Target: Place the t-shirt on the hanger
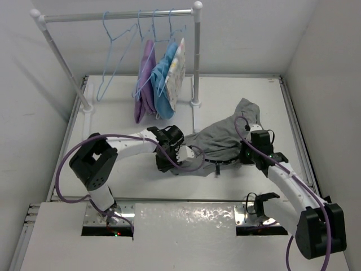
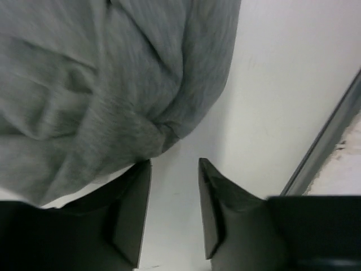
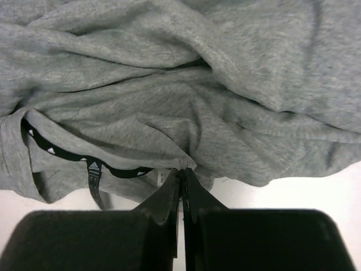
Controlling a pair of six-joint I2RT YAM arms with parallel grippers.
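The grey t-shirt (image 1: 217, 137) lies crumpled across the right half of the table, its collar with black neck tape (image 3: 73, 156) facing the front. My right gripper is shut at the collar's edge, with a bit of grey cloth at its fingertips. At the shirt's left end, my left gripper stands open; bare table shows between its fingers, and the cloth lies against or just behind the left one. In the top view the left arm hides its fingertips. An empty light-blue hanger (image 1: 111, 40) hangs at the rack's left.
The rack's rail (image 1: 118, 16) also carries hangers with a purple cloth (image 1: 146, 84), a blue cloth (image 1: 162, 79) and a patterned white one (image 1: 176, 70). The table's left side (image 1: 73, 169) and front strip are clear.
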